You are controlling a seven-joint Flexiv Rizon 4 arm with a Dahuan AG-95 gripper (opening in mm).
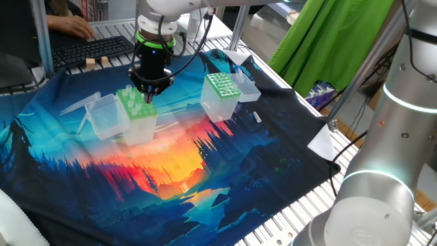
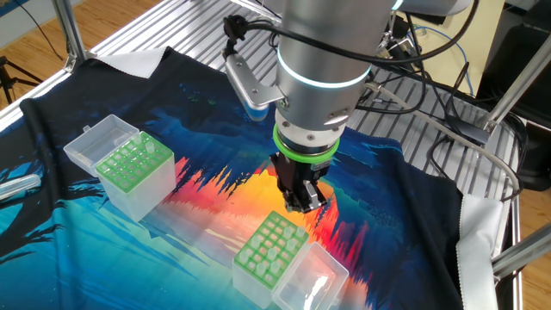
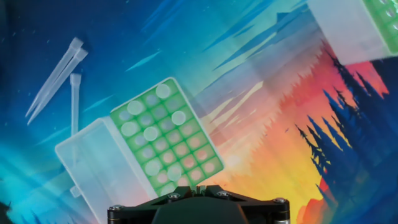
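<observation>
My gripper (image 1: 148,94) hangs just above and beside the edge of a tip rack with a green top (image 1: 135,102) and a translucent body. In the wrist view its fingertips meet at the bottom edge, shut, and nothing shows between them. Several pale pipette tips stand in that rack's green grid (image 3: 165,134), while other holes look empty. The rack's clear lid (image 3: 102,168) is folded open. From the other side, my gripper (image 2: 307,203) appears above the rack (image 2: 271,250), apart from it.
A second green-topped rack (image 2: 135,164) with an open lid (image 2: 96,142) stands apart. Several loose tips (image 3: 59,81) lie on the cloth by the nearer rack's lid. A small white piece (image 1: 257,117) lies near the second rack. The patterned cloth's front (image 1: 184,198) is clear.
</observation>
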